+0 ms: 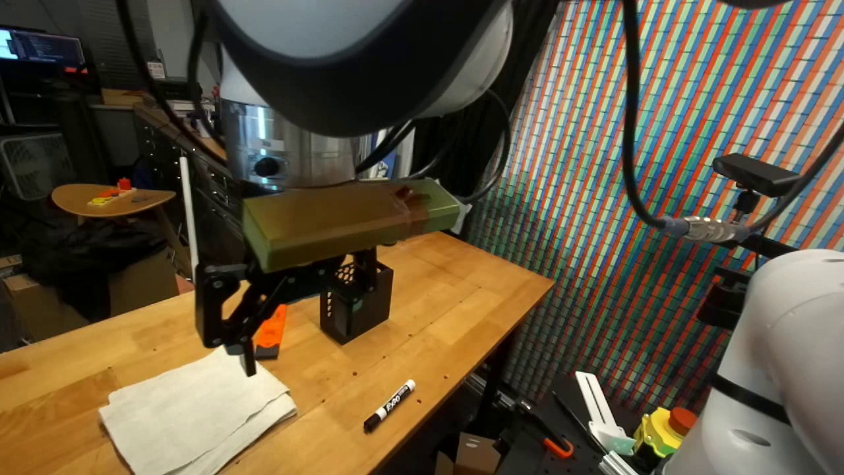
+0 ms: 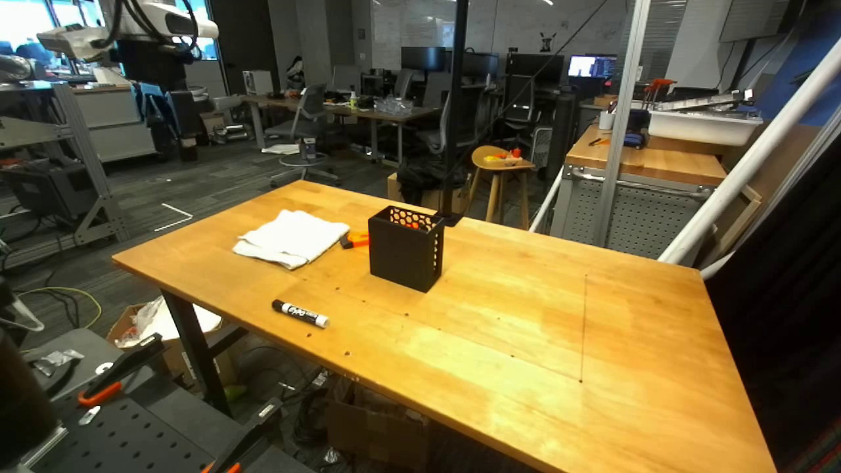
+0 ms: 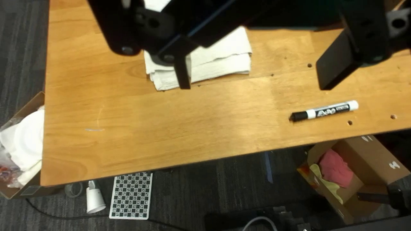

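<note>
My gripper is open above the table, its fingers (image 3: 334,65) wide apart with only bare air between. In exterior view 1 it hangs over the area of the folded white cloth (image 1: 194,411) and the black box (image 1: 365,305), which it partly covers. A black-and-white marker (image 1: 389,406) lies by itself near the table's edge, apart from the gripper. Behind one finger in that view, an orange-and-black tool (image 1: 271,332) rests between cloth and box. Exterior view 2 shows the upright black box (image 2: 402,252) with its honeycomb-patterned side.
The wooden table (image 2: 631,339) has wide free room to the right of the box in exterior view 2. Its near edge runs close to the marker. Off the table, a cardboard box (image 3: 370,161) sits below that edge in the wrist view.
</note>
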